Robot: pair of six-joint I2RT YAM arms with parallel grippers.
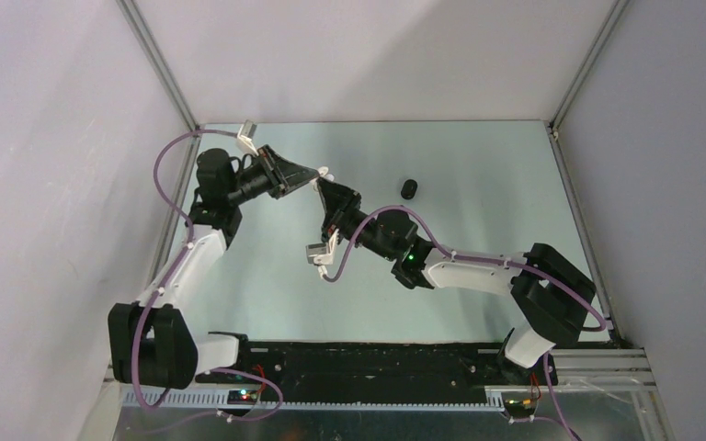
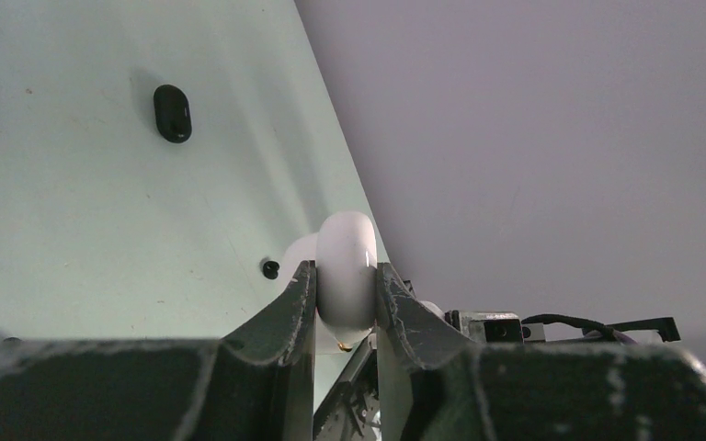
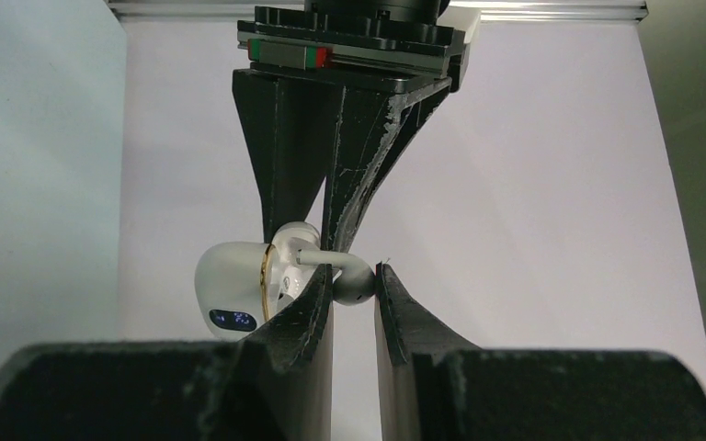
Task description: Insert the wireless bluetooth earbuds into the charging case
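My left gripper (image 1: pixel 313 177) is shut on the white charging case (image 2: pixel 345 266), seen upright between its fingers in the left wrist view. In the right wrist view the case (image 3: pixel 230 285) shows a gold band and a small lit display. My right gripper is shut on a white earbud (image 3: pixel 356 287), whose stem reaches left into the top of the case near the left gripper's fingertips. The two grippers meet at the upper middle in the top view; whether the bud is seated cannot be told.
A small black oval object (image 1: pixel 409 189) lies on the pale table (image 1: pixel 478 175), right of the grippers; the left wrist view shows it (image 2: pixel 172 114) too. The table is otherwise largely clear. Walls enclose it at back and sides.
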